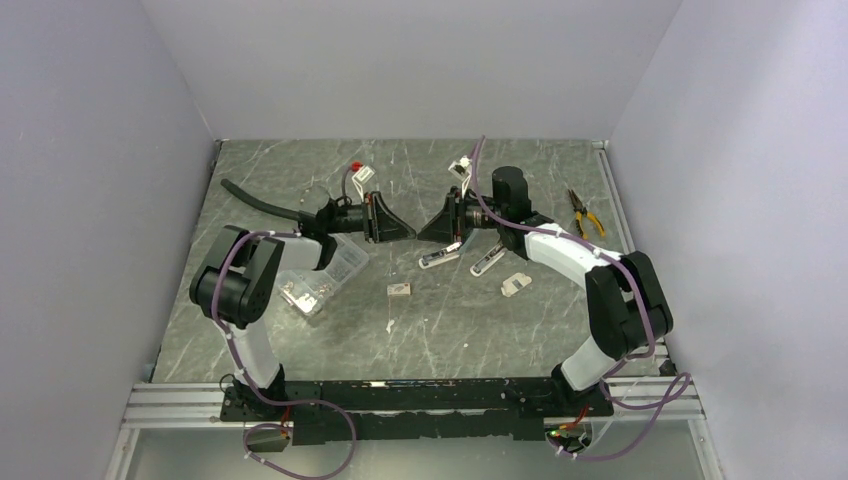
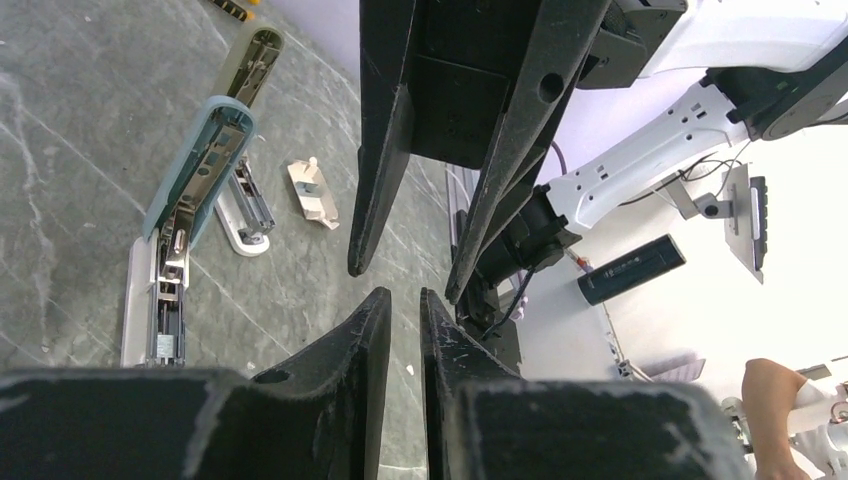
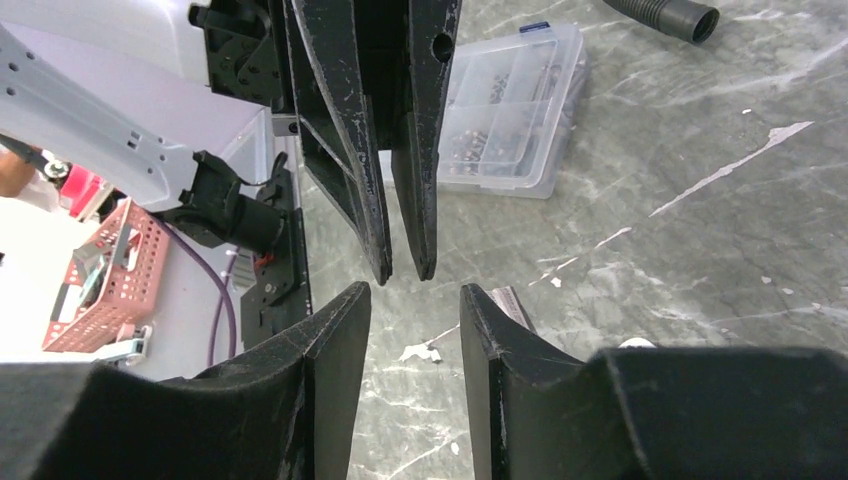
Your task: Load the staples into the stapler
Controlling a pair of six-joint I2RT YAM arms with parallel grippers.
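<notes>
My left gripper (image 1: 398, 226) and right gripper (image 1: 435, 228) hang tip to tip over the middle of the table. In the wrist views the left gripper's fingertips sit close together, part open, and the right's stand apart; nothing shows between either pair. Below the right gripper, two staplers stand opened: a blue one (image 2: 190, 170) and an olive one (image 2: 249, 65), their white bases on the table. A small box (image 1: 399, 289), perhaps the staples, lies at the centre front, seen partly in the right wrist view.
A clear compartment box (image 1: 318, 285) is at left beside a dark hose (image 1: 250, 200). A beige piece (image 1: 516, 284) lies right of centre, pliers (image 1: 585, 215) at the far right. The front middle of the table (image 1: 440, 340) is mostly clear.
</notes>
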